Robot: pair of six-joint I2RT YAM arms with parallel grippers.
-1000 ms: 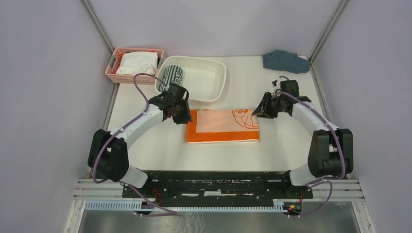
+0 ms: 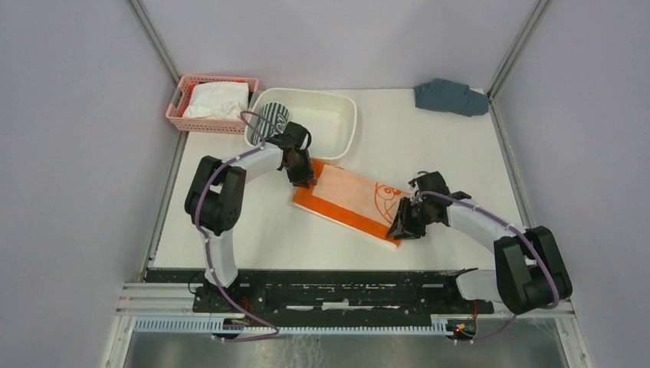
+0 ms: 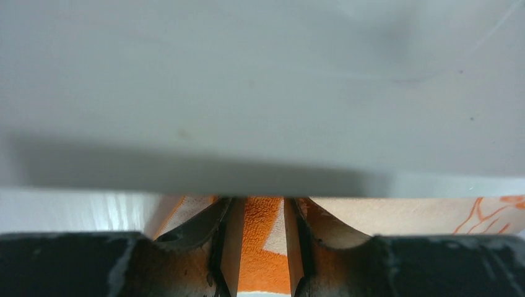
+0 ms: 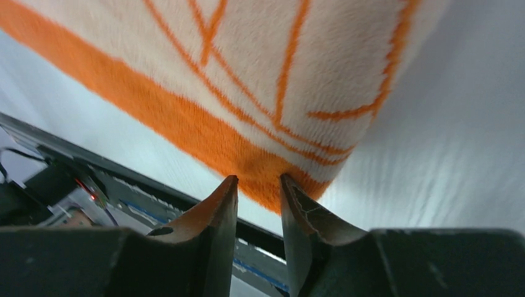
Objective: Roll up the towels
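Observation:
An orange-and-peach towel lies folded flat and slanted on the table, its right end nearer the front edge. My left gripper is at its left end, over the orange border. In the left wrist view the left gripper stands partly open, with towel showing through the gap. At the front right corner is my right gripper. Its fingers are apart in the right wrist view, and the orange corner shows just beyond them. Whether either presses on the cloth is hard to tell.
A white bin with a rolled striped towel stands close behind the left gripper. A pink basket holding white cloth is at back left. Folded blue-grey cloth lies at back right. The front table strip is clear.
The towel has turned from straight to slanted, its right end shifting toward the front. My right gripper moved forward and left; the left one went slightly right onto the towel's left end.

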